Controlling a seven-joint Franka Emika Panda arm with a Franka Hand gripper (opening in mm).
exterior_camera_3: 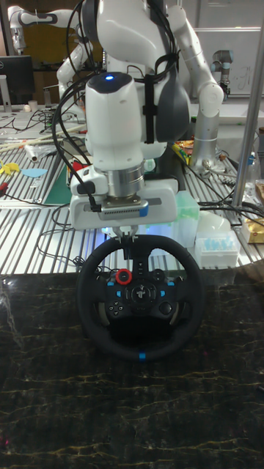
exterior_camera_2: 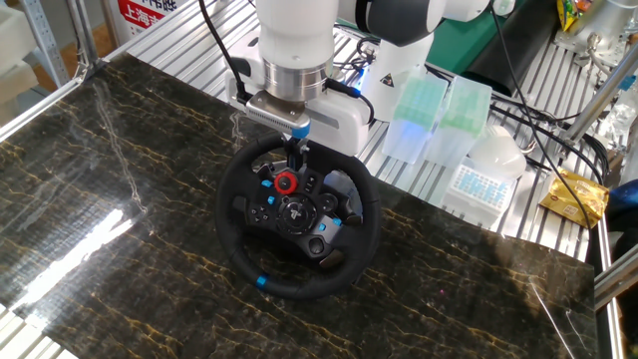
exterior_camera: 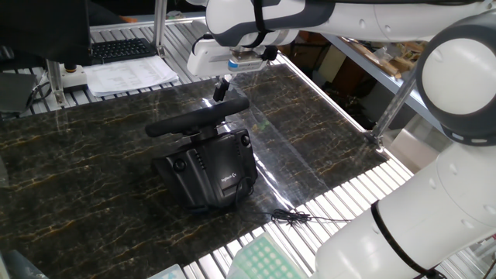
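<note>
A black steering wheel (exterior_camera_3: 142,355) with a red dial, blue buttons and a blue mark at its bottom edge faces the camera in exterior view 3. Its black base (exterior_camera: 213,172) rests on the dark marbled tabletop in exterior view 1. My gripper (exterior_camera: 222,88) points down at the top of the wheel. In exterior view 2 the gripper (exterior_camera_2: 294,155) overlaps the wheel's upper inside, close to the red dial (exterior_camera_2: 285,182). The black fingers look close together, but whether they are apart, or touch the rim, cannot be made out.
A dark cable (exterior_camera: 291,216) trails from the base to the slatted metal edge. Translucent boxes (exterior_camera_2: 416,112) stand beside the arm. Papers (exterior_camera: 130,75) and a keyboard (exterior_camera: 122,50) lie beyond the tabletop. Both sides of the wheel have clear tabletop.
</note>
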